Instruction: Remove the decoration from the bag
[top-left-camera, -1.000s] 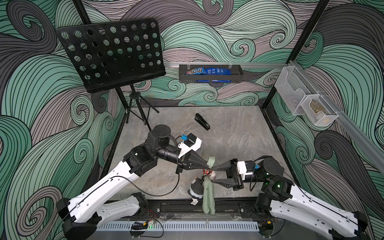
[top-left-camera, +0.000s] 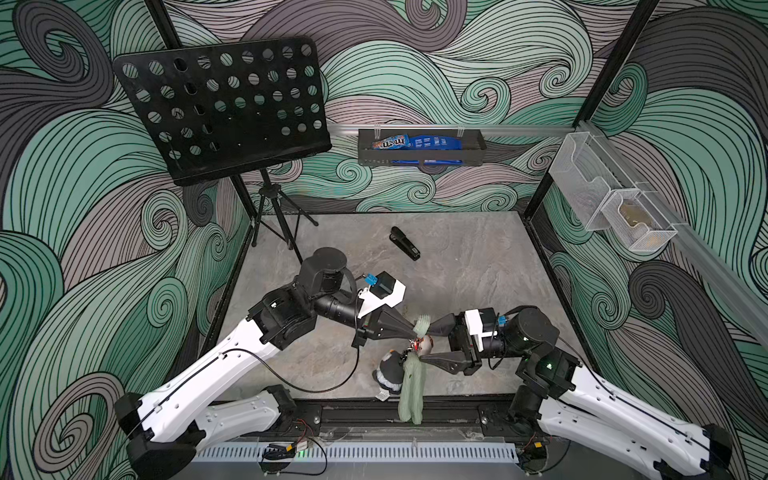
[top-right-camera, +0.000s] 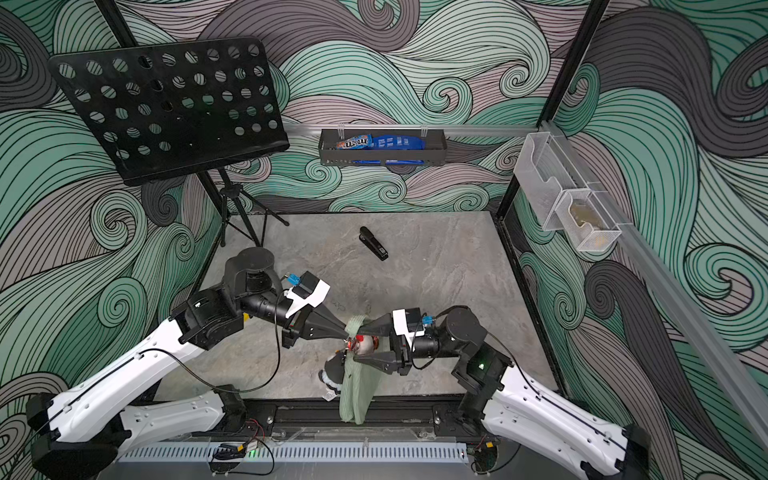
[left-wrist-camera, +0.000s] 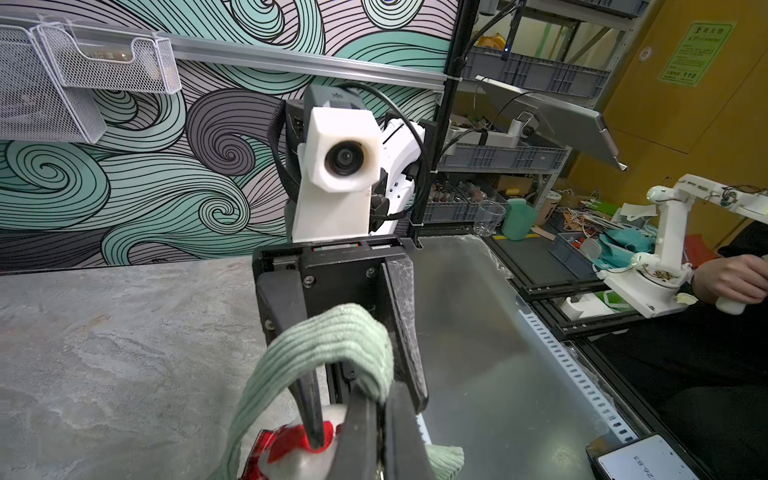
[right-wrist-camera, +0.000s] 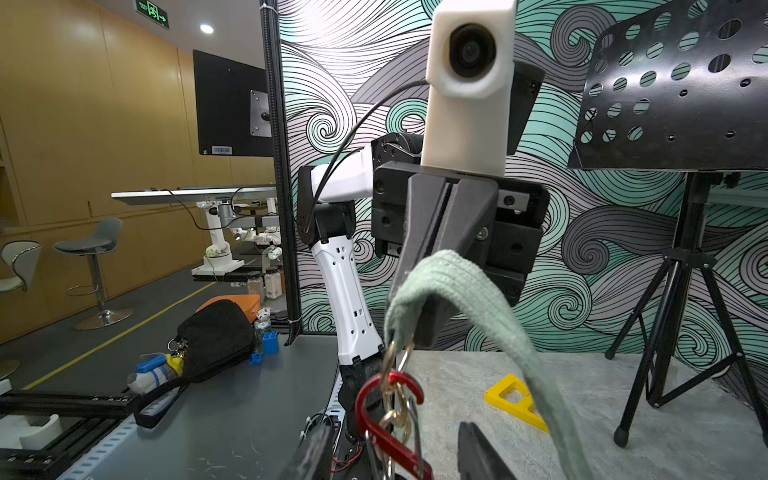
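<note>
A green knitted bag (top-left-camera: 412, 392) hangs from my left gripper (top-left-camera: 414, 333), whose fingers (right-wrist-camera: 436, 232) are shut with its strap (left-wrist-camera: 320, 344) at their tips. From the strap, a red carabiner (right-wrist-camera: 392, 428) and metal rings (right-wrist-camera: 392, 384) hang down in the right wrist view. A dark plush (top-left-camera: 390, 369) and a pale round charm with red on it (top-right-camera: 365, 344) hang beside the bag. My right gripper faces the left one from the right, fingers apart, one finger on each side of the carabiner and charm. Whether either finger touches the charm is unclear.
A black handheld object (top-left-camera: 405, 243) lies farther back on the grey table (top-left-camera: 472, 264). The black music stand (top-left-camera: 228, 108) rises at the back left. A yellow piece (right-wrist-camera: 516, 400) lies on the table behind the left arm. Midtable is clear.
My right gripper has shifted slightly, its upper finger drawing away from the left gripper's tips. The hanging bag and plush swung left. The left arm moved barely.
</note>
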